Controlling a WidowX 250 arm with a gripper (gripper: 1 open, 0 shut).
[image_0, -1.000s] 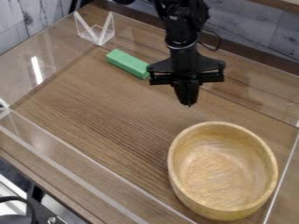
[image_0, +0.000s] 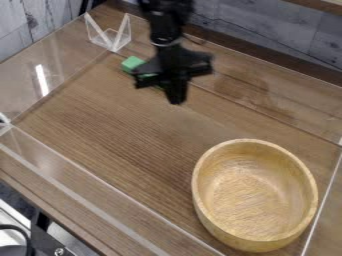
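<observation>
The dark gripper (image_0: 174, 85) at the top middle of the camera view is motion-blurred, so I cannot tell whether it is open or shut. Just left of it lies a green block (image_0: 134, 66), partly hidden behind it. A round light-wooden or beige bowl (image_0: 254, 195) sits at the lower right, well apart from the gripper.
The brown wooden floor of the workspace (image_0: 107, 130) is clear in the middle and left. A clear plastic V-shaped piece (image_0: 110, 32) stands at the back left. Walls edge the back, and a dark cable lies at the lower left corner.
The gripper has moved left and slightly back, toward the green block, and now covers part of it. The bowl has not moved.
</observation>
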